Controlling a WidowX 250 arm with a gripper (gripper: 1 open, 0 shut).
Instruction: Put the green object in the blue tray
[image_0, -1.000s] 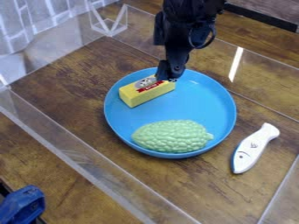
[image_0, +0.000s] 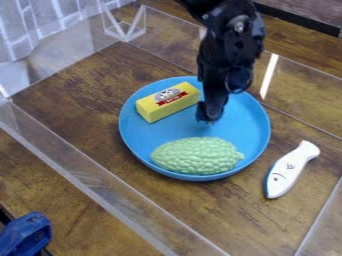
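The bumpy green object (image_0: 195, 155) lies on its side inside the round blue tray (image_0: 246, 122), in the part nearest the camera. Nothing touches it from above. My black gripper (image_0: 214, 108) hangs over the far half of that tray, clear of the green object by a visible stretch of bare blue. Its fingers are dark and run together from this angle, so whether they are apart is not clear.
A yellow box (image_0: 160, 104) with a red and white label sits in the tray's far left part. A white fish-shaped item (image_0: 289, 170) lies on the wood just right of the tray. A blue object (image_0: 23, 235) is at the lower left corner.
My gripper has come down and to the right, from behind the yellow box to over the tray's far half. The green object, box and tray have stayed put.
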